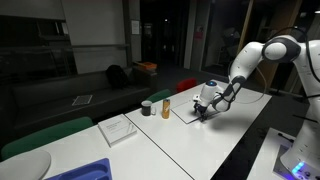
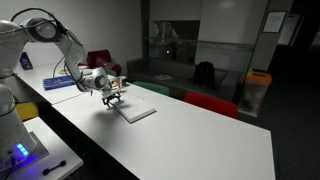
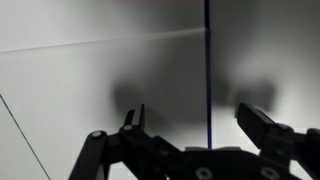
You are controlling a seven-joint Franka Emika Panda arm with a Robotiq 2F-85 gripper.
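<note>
In the wrist view my gripper is open, its two dark fingers set wide apart. Pale flat surfaces lie below, with a dark blue line running between the fingers, right of centre, and finger shadows falling on both sides. Nothing is visibly held. Exterior view 2 shows the gripper [image 2: 114,101] low over the table beside a flat white panel-like object [image 2: 138,109]. In exterior view 1 the gripper [image 1: 201,118] is small and dark, so contact with the surface below cannot be judged.
On the white table [image 1: 180,155] stand an orange container [image 1: 166,108] and a grey mug [image 1: 147,108]. A white flat box [image 1: 118,130], a blue tray [image 1: 78,171] and a white round object [image 1: 25,165] lie farther left. The table's front middle is clear.
</note>
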